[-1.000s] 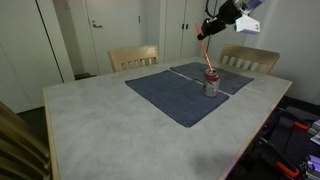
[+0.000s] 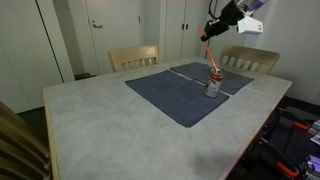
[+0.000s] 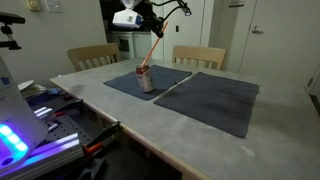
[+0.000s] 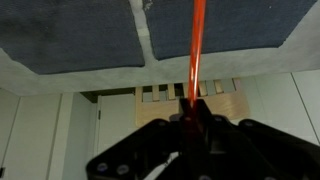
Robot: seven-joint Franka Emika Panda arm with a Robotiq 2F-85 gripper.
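Note:
A thin orange-red stick (image 4: 197, 45) is held at one end by my gripper (image 2: 205, 38), which is shut on it. In the wrist view the stick runs up from between the dark fingers toward the table. Both exterior views show the stick slanting down to the top of a small can-like container (image 2: 213, 88), reddish above and pale silver below. That container (image 3: 144, 80) stands upright on a dark mat. Whether the stick's lower end is inside the container or only at its rim, I cannot tell.
Dark placemats (image 2: 178, 95) lie on the pale table (image 2: 100, 120), with a light strip between them. Wooden chairs (image 2: 136, 58) stand along the far edge. Much of the table is bare, on the left in exterior view 1.
In exterior view 1 my gripper, the stick and the container have shifted slightly to the right. The stick remains held, its lower end still at the container's top.

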